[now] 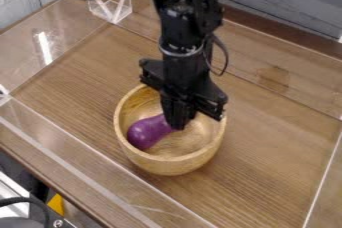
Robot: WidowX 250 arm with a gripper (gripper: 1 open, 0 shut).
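Note:
The black gripper (178, 112) reaches down from the top into a light wooden bowl (193, 160) at the centre. A purple eggplant-like toy (148, 133) lies inside the bowl toward the left, beside the gripper's lower end. The gripper looks shut, with nothing clearly between its fingers, though its tips are partly hard to make out against the dark body.
The wooden tabletop (274, 142) is clear to the right of the bowl and at the upper left. Clear side panels border it at left and right. Some clutter with a yellow piece lies outside at the bottom left.

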